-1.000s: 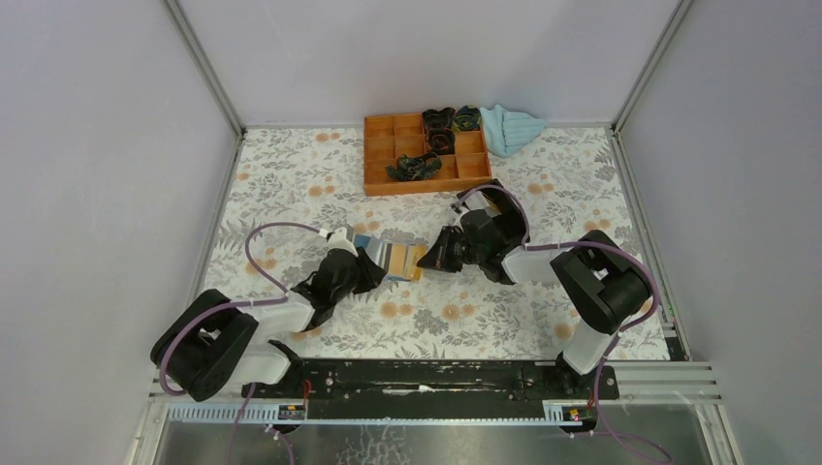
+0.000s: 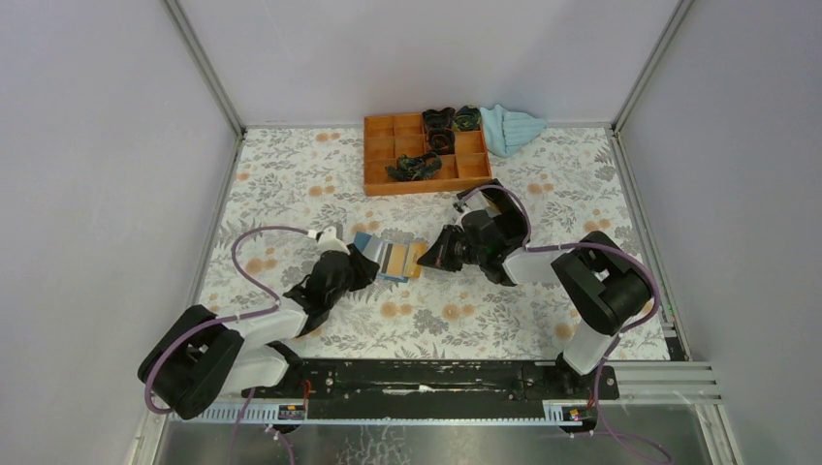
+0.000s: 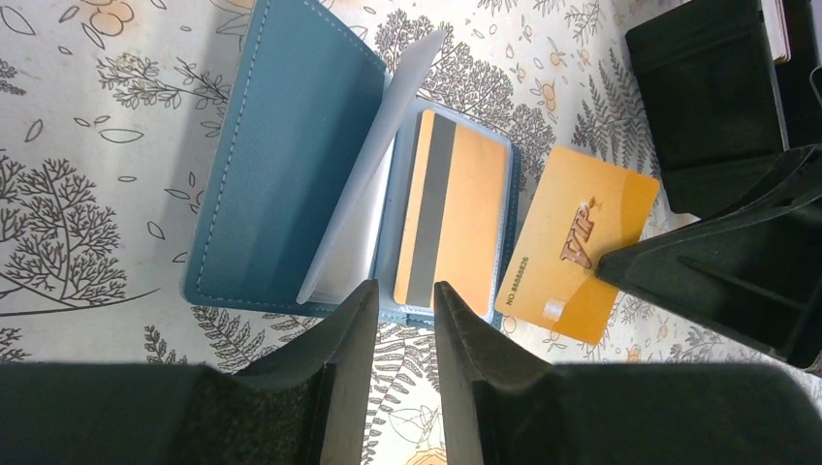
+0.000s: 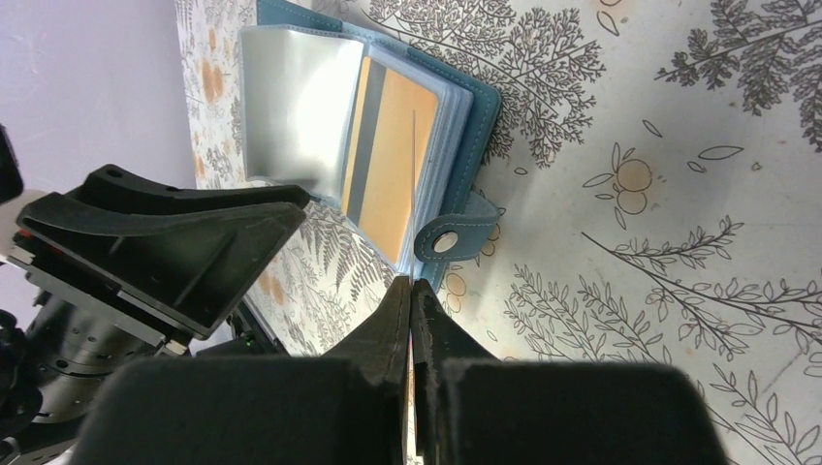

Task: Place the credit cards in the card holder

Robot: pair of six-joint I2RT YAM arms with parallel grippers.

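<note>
The blue card holder [image 3: 291,145] lies open on the table, a clear sleeve [image 3: 373,160] standing up from its middle. Inside its right side shows an orange card with a black stripe [image 3: 451,208]. Another orange card [image 3: 580,242], marked VIP, is pinched by the middle of one edge in my right gripper [image 2: 423,260], beside the holder's right edge. Edge-on, that card appears as a thin upright line [image 4: 413,194] in the right wrist view. My left gripper is partly open over the holder's near edge, nothing between its fingers.
A black box [image 2: 509,218] sits behind the right arm. Farther back are an orange compartment tray [image 2: 380,147] with dark items and a light blue cloth [image 2: 511,129]. Patterned table is clear in front of the holder. The holder's snap strap [image 4: 456,237] sticks out.
The left arm has shifted slightly left, its elbow swinging outward. My right gripper, with its card, has stayed almost still.
</note>
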